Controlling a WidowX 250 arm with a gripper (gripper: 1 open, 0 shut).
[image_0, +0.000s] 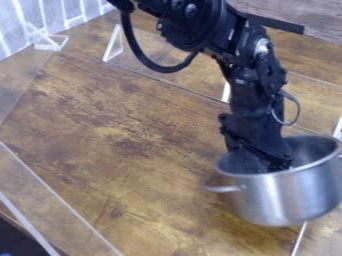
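A steel pot (278, 197) with side handles stands at the lower right of the camera view, its mouth now tipped away so that mostly its outer wall shows. My gripper (257, 158) reaches down at the pot's rim, its fingertips partly hidden by the pot. I cannot tell whether it holds the rim or how far its fingers are apart.
The wooden table (100, 150) is clear across the left and middle. Clear acrylic edging and white strips run along the back, left and right of the area.
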